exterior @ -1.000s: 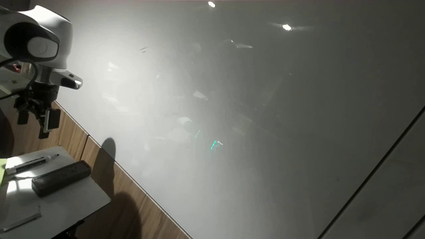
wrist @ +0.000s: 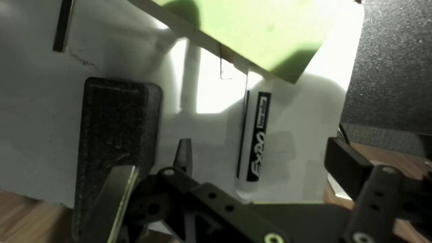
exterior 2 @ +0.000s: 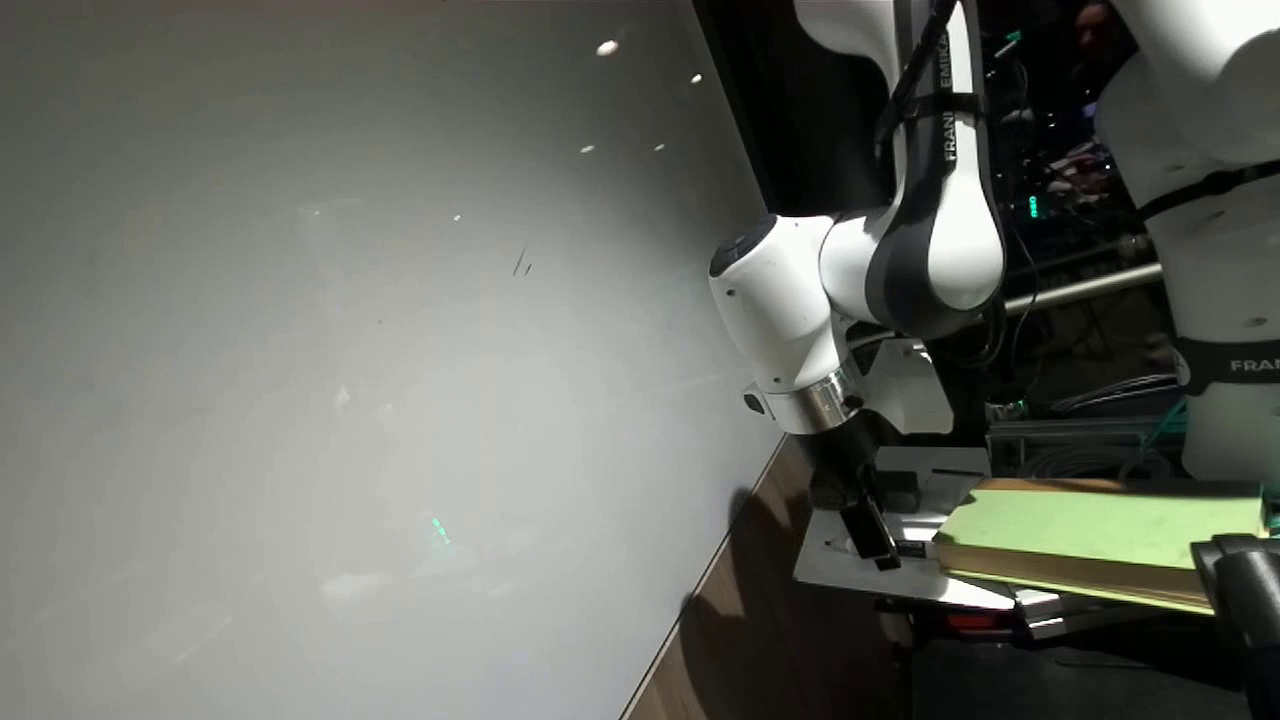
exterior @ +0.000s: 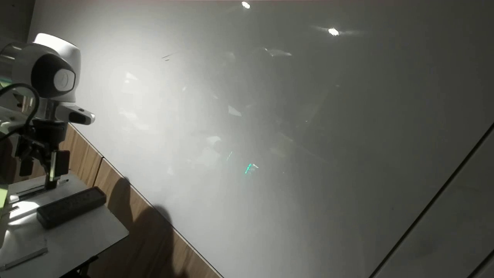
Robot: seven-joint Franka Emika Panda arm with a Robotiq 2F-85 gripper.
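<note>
A white EXPO marker with a black label lies on the small white table in the wrist view. My gripper is above it, fingers wide apart, one finger to each side of the marker and nothing held. To the left lies a dark felt eraser, partly covered by the left finger. In exterior view 1 the eraser sits nearer the camera than my gripper, which hides much of the marker there. Whether any finger touches the table cannot be told.
A lime-green sheet overhangs the marker's far end; in exterior view 2 it tops a box-like stack beside the table. A large whiteboard stands alongside. A thin dark strip lies past the eraser.
My arm has come down, bringing the gripper from well above the table to the marker. The eraser and the marker seem unmoved.
</note>
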